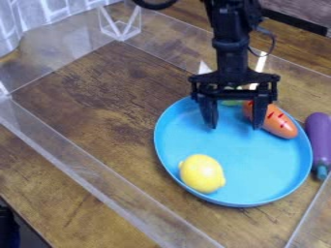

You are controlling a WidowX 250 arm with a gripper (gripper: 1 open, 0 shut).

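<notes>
My black gripper (233,111) is over the upper right of a blue plate (238,182), its open fingers reaching down around the orange carrot toy (276,123), which it partly hides; contact is unclear. A yellow lemon-like toy (202,172) lies at the plate's lower left. The carrot's green top shows behind the fingers.
A purple eggplant toy (319,145) lies just right of the plate. A clear-walled structure stands at the upper left. The dark wooden table (77,107) is bare on the left.
</notes>
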